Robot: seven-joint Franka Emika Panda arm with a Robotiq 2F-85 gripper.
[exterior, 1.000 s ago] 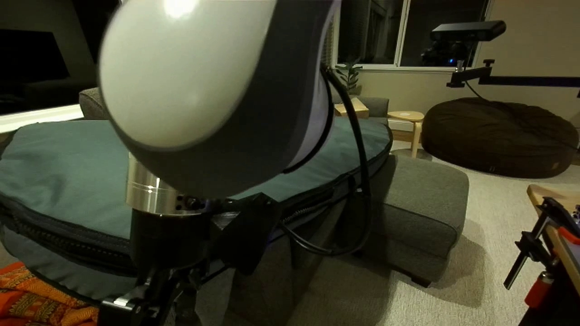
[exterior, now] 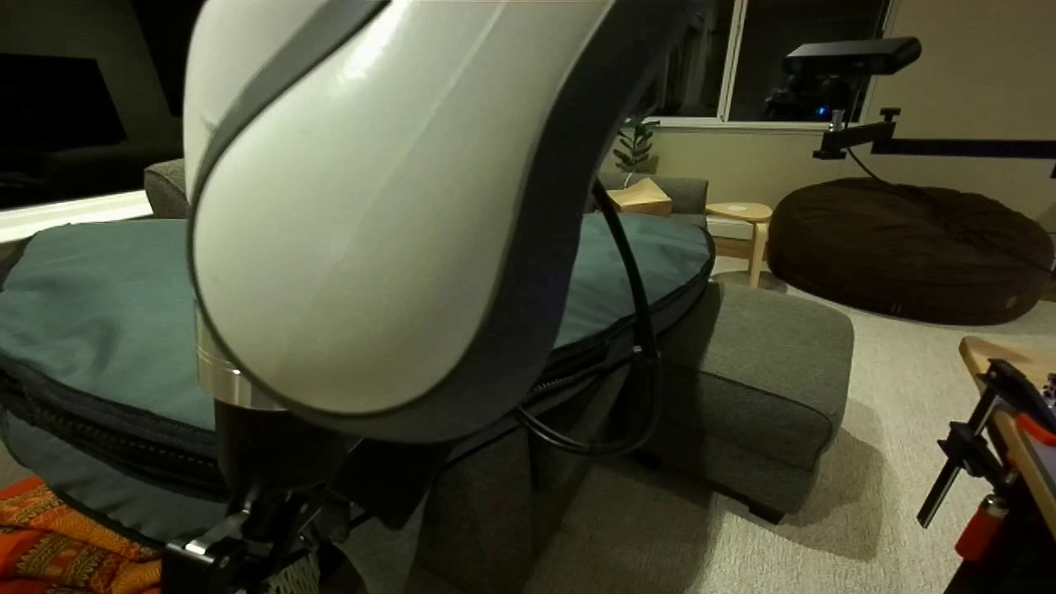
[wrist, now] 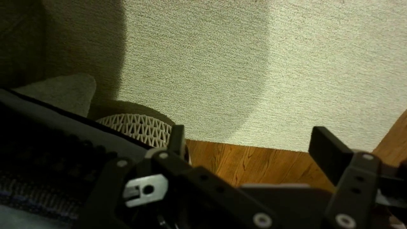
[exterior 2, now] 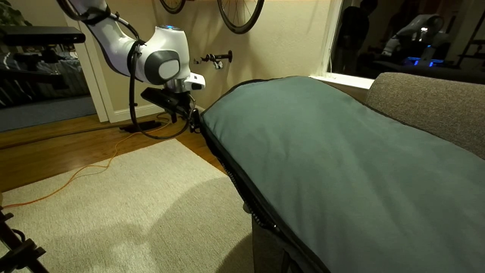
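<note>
A long teal padded bag (exterior 2: pixel 345 163) with a black zippered edge lies over the grey couch. My gripper stands open in the wrist view, with carpet and wood floor showing far below between its fingers and nothing held. Its left finger (wrist: pixel 176 139) is near the bag's dark zipper side (wrist: pixel 68 129); whether they touch cannot be told. In exterior view 2 the gripper (exterior 2: pixel 195 123) is beside the bag's far left end. In exterior view 1 the arm (exterior: pixel 366 228) covers the middle of the bag, and the gripper is partly cut off at the bottom.
Below the bag's edge stands a pale latticed basket (wrist: pixel 139 128), partly hidden. Orange patterned cloth (exterior: pixel 69 544) lies at lower left. A grey ottoman (exterior: pixel 762 386) and a table edge with clamps (exterior: pixel 990 436) are to the right. The carpet (exterior 2: pixel 136 195) is largely clear.
In exterior view 1 the arm's wrist and gripper have shifted left and slightly lower. The large white link has swung to a different angle. The bag looks unmoved.
</note>
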